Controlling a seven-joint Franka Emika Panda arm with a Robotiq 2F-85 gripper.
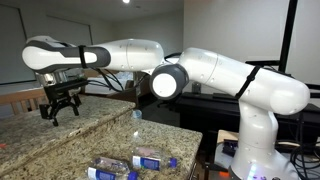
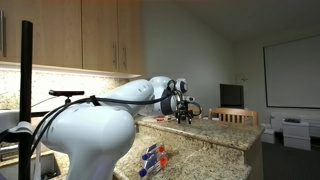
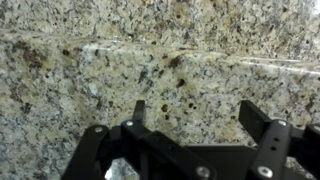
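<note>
My gripper hangs over the raised granite ledge, its fingers wide apart and empty. Only speckled stone shows between its two fingers in the wrist view. Well below and nearer the camera, two clear bottles lie on the lower counter: one bottle at the left, another bottle to its right, both with blue and white labels. They also show beside the arm in exterior view 2, as small bottles with red and blue parts. My gripper is far from both.
A pale, cup-like object stands at the back of the lower counter. Wooden chairs stand behind the ledge. A small orange-red item sits at the left edge. Much of the ledge is bare.
</note>
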